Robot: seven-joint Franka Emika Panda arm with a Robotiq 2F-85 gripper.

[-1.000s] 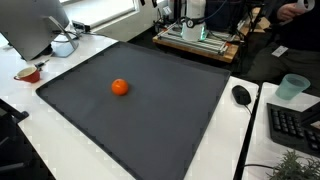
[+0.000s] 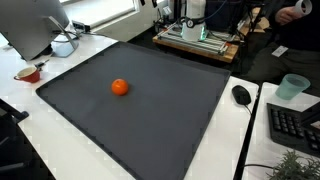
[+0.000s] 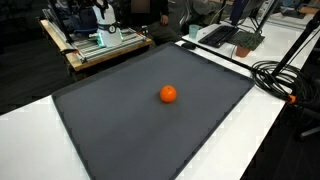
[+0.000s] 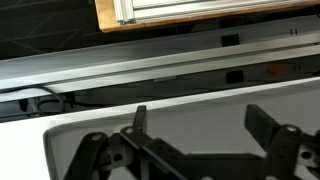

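An orange ball-like object (image 2: 120,87) rests on the dark grey mat, left of its middle in exterior view 1. The same orange thing (image 3: 168,94) shows near the middle of the mat in exterior view 2. My gripper is open in the wrist view, its black fingers (image 4: 262,125) far apart with nothing between them. Below it are the mat's edge and the gap between table and robot base. The orange object is out of the wrist view.
The dark mat (image 2: 150,120) is otherwise bare. A red cup (image 2: 29,74) stands on the left of the white table. A mouse (image 2: 241,95), a greenish cup (image 2: 292,86) and a keyboard (image 2: 295,128) are at the right. Coiled black cable (image 3: 280,78) lies at the table's edge.
A person's hand at the top right of exterior view 1 has shifted slightly. The orange object and the mat stay as they were.
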